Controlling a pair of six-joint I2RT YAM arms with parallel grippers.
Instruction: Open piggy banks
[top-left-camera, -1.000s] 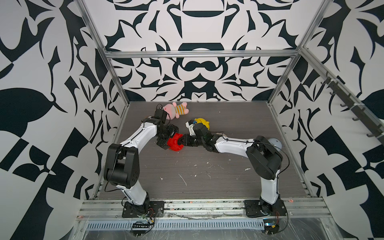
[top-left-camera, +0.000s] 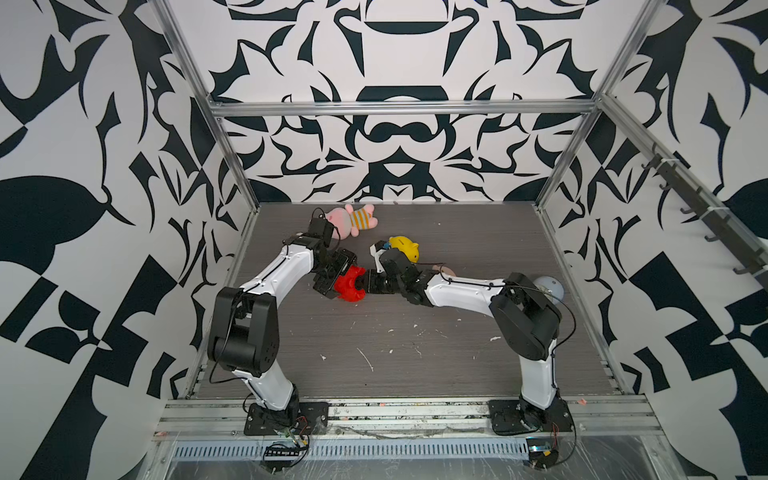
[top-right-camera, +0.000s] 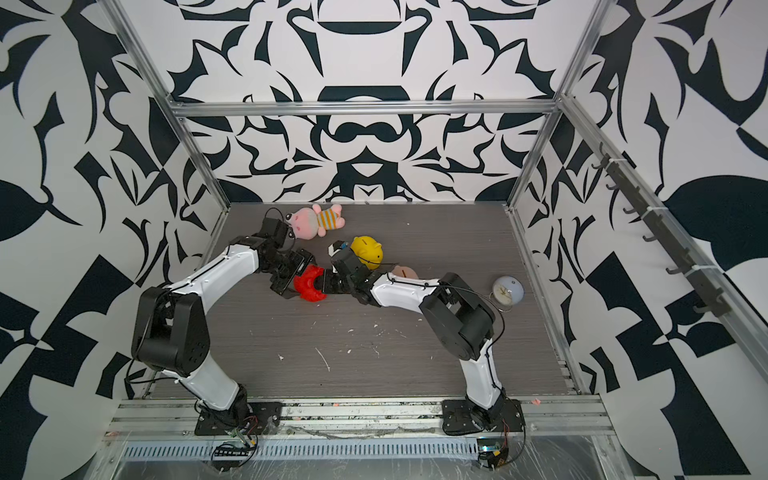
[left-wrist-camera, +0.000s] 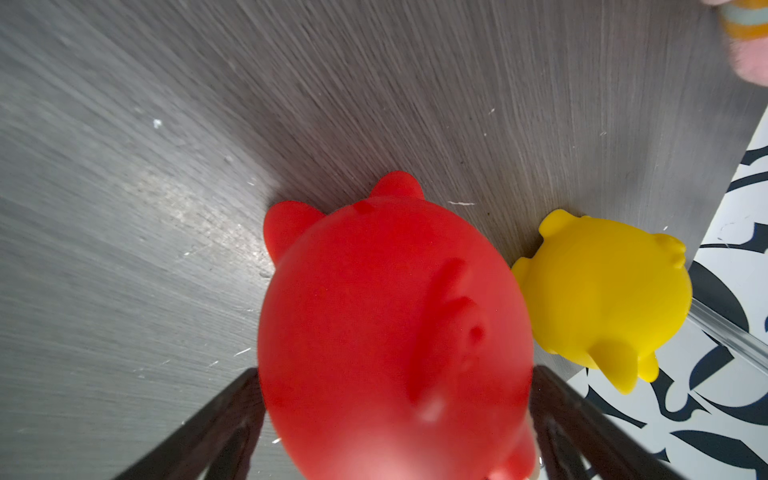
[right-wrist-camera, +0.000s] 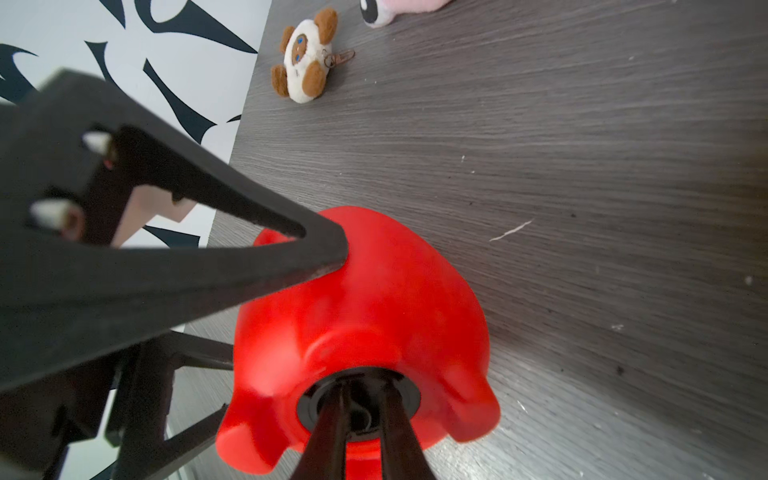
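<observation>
A red piggy bank (top-left-camera: 349, 284) sits mid-table between both grippers. My left gripper is open, a finger either side of the red body, as the left wrist view shows. My right gripper is shut, its fingertips at the black round plug in the red bank's underside. A yellow piggy bank (left-wrist-camera: 608, 288) lies behind it, and a tan one (top-right-camera: 405, 273) is partly hidden by my right arm.
A pink plush toy (top-left-camera: 361, 217) lies at the back and a small white-brown plush (right-wrist-camera: 305, 60) shows in the right wrist view. A pale round object (top-right-camera: 507, 290) is at the far right. The front table is clear.
My right arm and gripper have shifted very slightly toward the red piggy bank. The left arm has not visibly moved.
</observation>
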